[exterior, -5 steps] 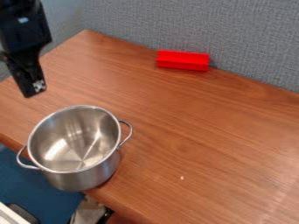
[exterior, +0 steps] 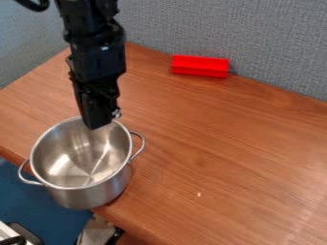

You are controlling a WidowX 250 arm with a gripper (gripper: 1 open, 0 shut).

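My black gripper (exterior: 99,113) hangs over the back rim of a steel pot (exterior: 79,187) with two side handles, which stands at the near left edge of the wooden table. The fingertips are low, by the pot's opening; whether they are open or shut, or touching the pot, I cannot tell.
A red block (exterior: 200,65) lies at the back, near a grey fabric wall (exterior: 269,43). The right and middle of the table (exterior: 230,153) are clear. Below the table's left edge are a blue surface and some unclear objects.
My arm has come from the far left toward the right and down, to over the pot's back rim. The pot and red block look unmoved.
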